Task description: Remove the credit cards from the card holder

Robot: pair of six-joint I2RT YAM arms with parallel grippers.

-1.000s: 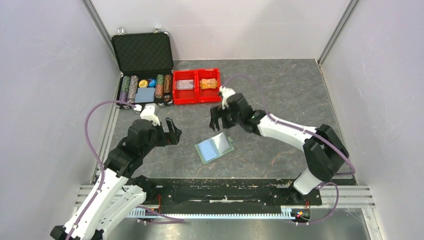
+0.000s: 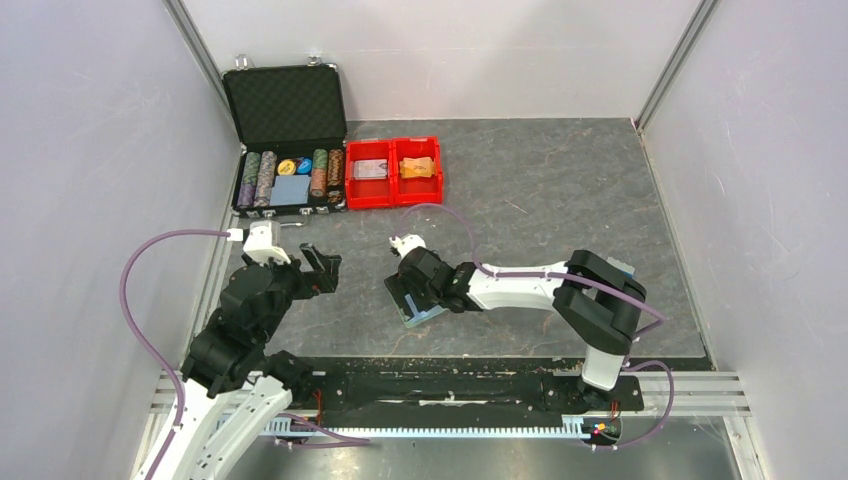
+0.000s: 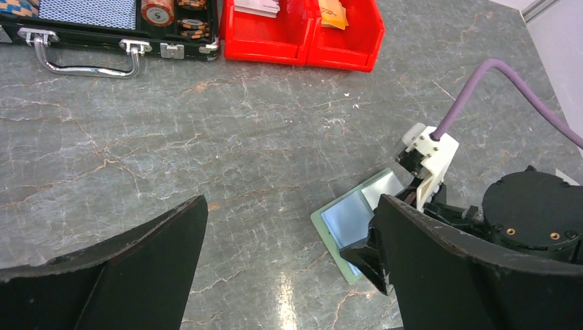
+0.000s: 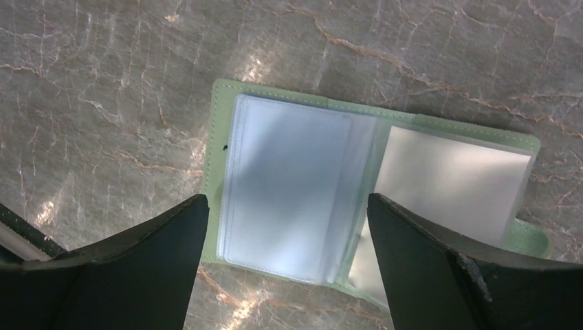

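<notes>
An unfolded green card holder (image 4: pixel 214 165) lies flat on the grey table. One side has a light blue card (image 4: pixel 285 185) behind clear plastic; on the other is a white one (image 4: pixel 447 185). My right gripper hovers over the holder, its open fingers framing the blue side with nothing gripped. In the top view that gripper hides much of the holder (image 2: pixel 425 318). My left gripper (image 2: pixel 322 268) stays to the left, clear of the holder (image 3: pixel 328 234), its fingers wide open and empty.
A red two-part tray (image 2: pixel 393 172) at the back holds white cards and an orange packet. Left of it stands an open black case (image 2: pixel 287 120) of poker chips. Free table surrounds the holder, mostly at the right and back.
My right gripper has moved toward the front and left, from behind the holder to over it. The left arm has drawn back slightly to the left. The holder lies where it was.
</notes>
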